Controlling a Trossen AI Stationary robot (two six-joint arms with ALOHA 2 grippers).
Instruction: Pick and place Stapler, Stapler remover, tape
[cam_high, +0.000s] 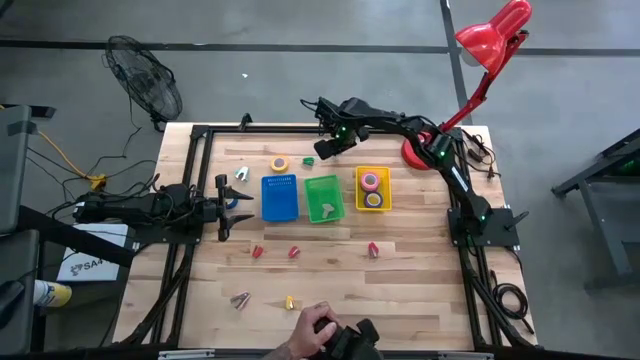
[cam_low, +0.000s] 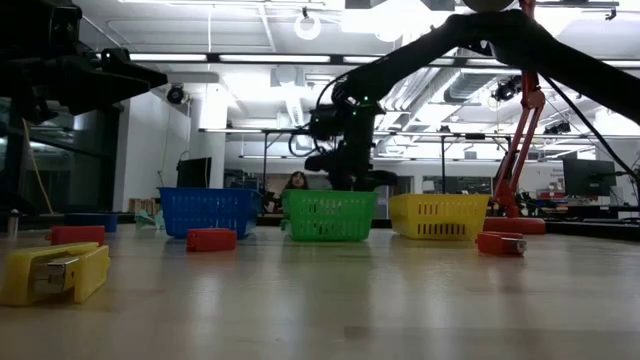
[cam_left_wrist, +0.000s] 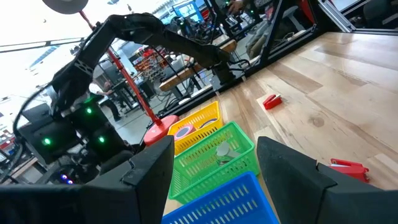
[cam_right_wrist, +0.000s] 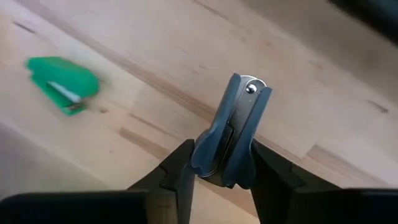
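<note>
In the right wrist view my right gripper is shut on a grey staple remover (cam_right_wrist: 242, 121), squeezing its two arms together. The green stapler (cam_right_wrist: 65, 84) lies on the table to its left. From above, my right gripper is at the back of the table, behind the green basket (cam_high: 324, 181); the remover is hidden there. The green basket holds a grey-white staple remover (cam_high: 327, 211). A pink tape (cam_high: 370, 181) and a blue tape sit in the yellow basket (cam_high: 387, 170). My left gripper stands open, empty, left of the blue basket (cam_high: 280, 197).
A yellow tape (cam_high: 279, 164) lies behind the blue basket. Several small red staplers, including one (cam_high: 373, 250), lie in front of the baskets, with a yellow stapler (cam_high: 290, 303) and a metallic staple remover (cam_high: 240, 300) nearer the front. A red lamp base (cam_high: 416, 152) stands back right.
</note>
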